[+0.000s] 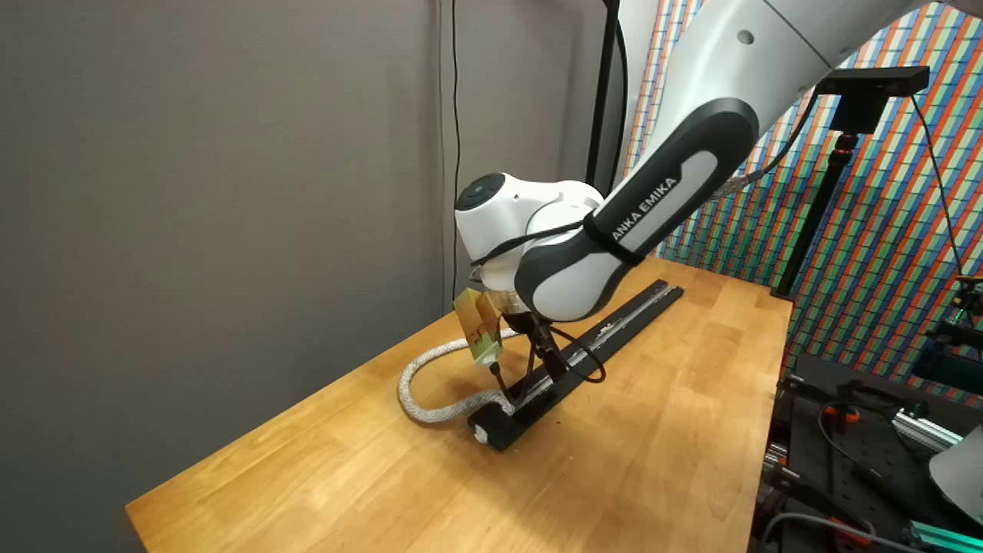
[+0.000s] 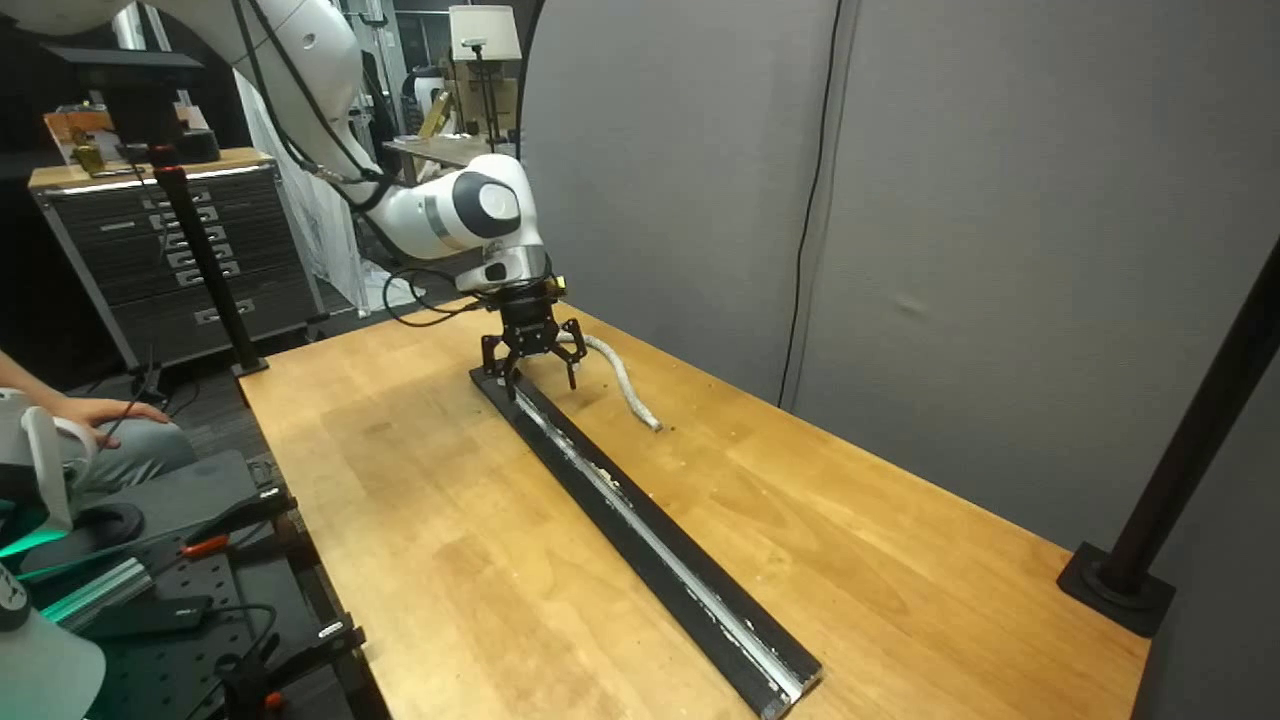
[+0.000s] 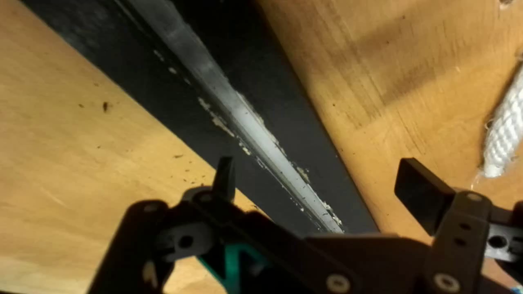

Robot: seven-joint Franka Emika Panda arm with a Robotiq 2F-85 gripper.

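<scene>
A long black bar [image 1: 636, 318] with a pale groove along its middle lies on the wooden table. A whitish braided rope [image 1: 410, 387] curves beside it; its near part meets the bar's near end, where a white tip shows. In the second exterior view the rope's [image 2: 624, 378] far end rests loose on the table. My gripper [image 2: 541, 384] is open over the bar's end nearest the arm base there, fingers low and pointing down. In the wrist view the groove [image 3: 255, 127] runs between the fingers, and the rope end [image 3: 505, 127] is outside them, at the right. No object is held between the fingers.
The table [image 2: 912, 528] is mostly clear on both sides of the bar. A grey wall [image 1: 276, 230] stands along one side. A black post [image 2: 1182, 444] rises from a table corner, and another stand [image 2: 204, 252] is at the opposite edge.
</scene>
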